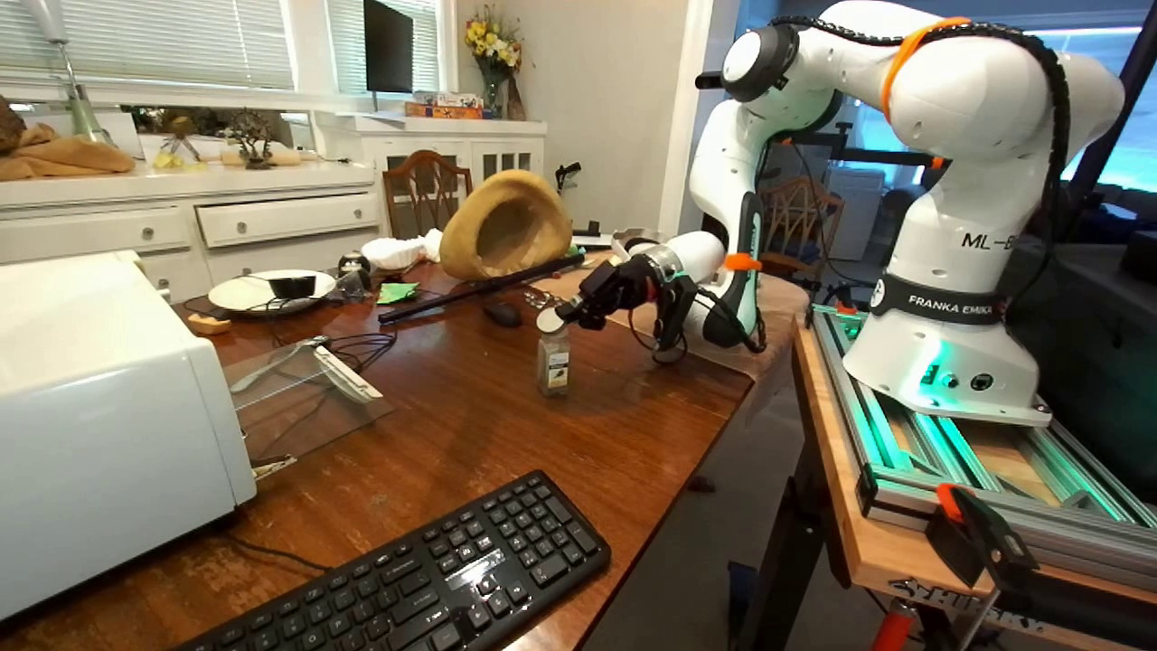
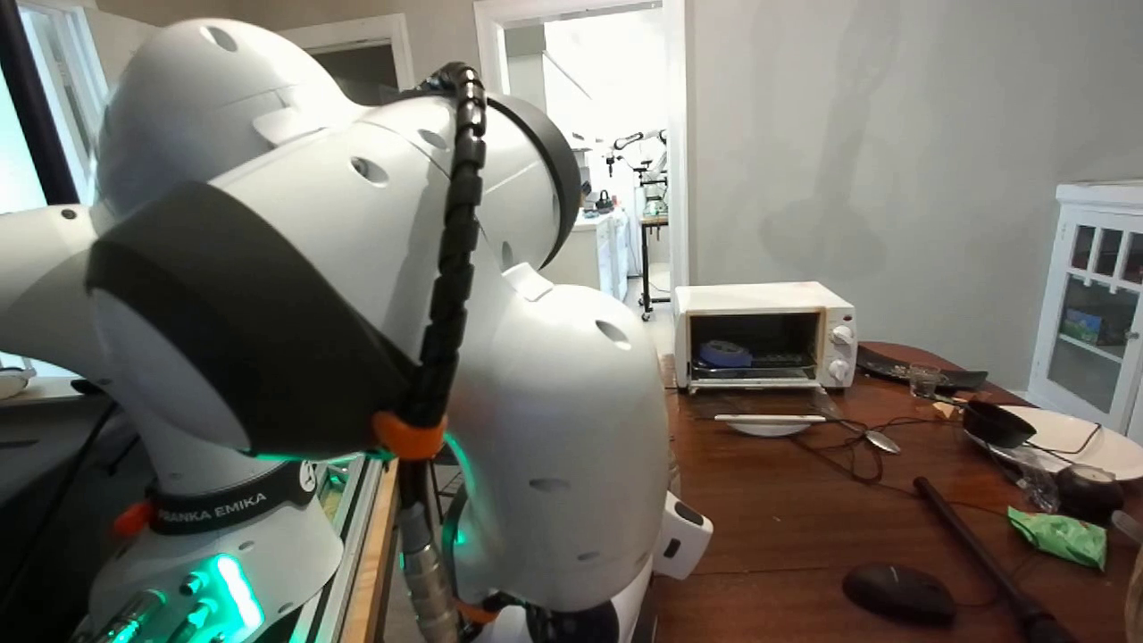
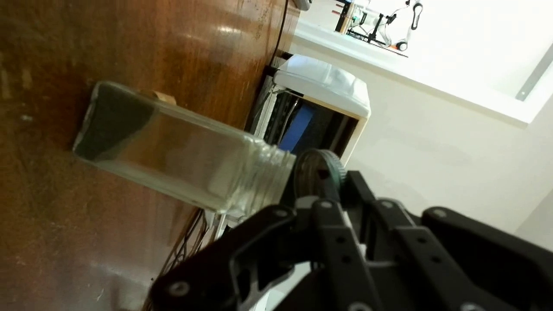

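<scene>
A clear glass jar (image 1: 553,363) with a label stands upright on the wooden table, and some dark contents show in its base in the wrist view. Its threaded mouth (image 3: 269,173) is uncovered. My gripper is shut on the round lid (image 3: 319,173), gripping it by its edge. In exterior view 1 the lid (image 1: 550,320) appears tilted, right at the jar's top; whether the two touch, I cannot tell. The arm hides the jar and gripper in exterior view 2.
A black keyboard (image 1: 434,575) lies toward the front, and a white toaster oven (image 1: 108,412) stands at the left. Behind the jar are a mouse (image 1: 502,314), a dark rod (image 1: 477,289) and a straw hat (image 1: 507,228). Bare table surrounds the jar.
</scene>
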